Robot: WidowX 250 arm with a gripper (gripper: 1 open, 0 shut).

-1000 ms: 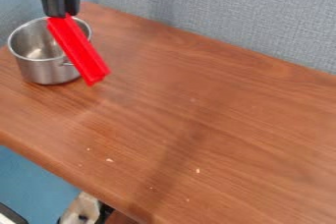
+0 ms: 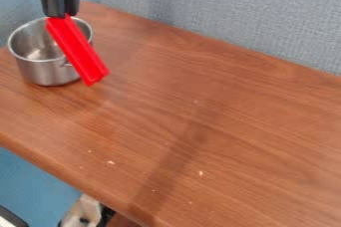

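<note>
At the top left, my black gripper [image 2: 60, 12] is shut on a long red object [image 2: 79, 52], which hangs tilted down toward the lower right in front of a steel pot [image 2: 34, 64]. The pot stands upright near the left end of the wooden table. The red object hides part of the pot's rim and inside; whether it touches the rim I cannot tell.
The middle and right of the table are bare apart from small white specks. A grey padded wall [image 2: 226, 7] runs along the back. Beyond the front left edge is a blue floor [image 2: 27, 181].
</note>
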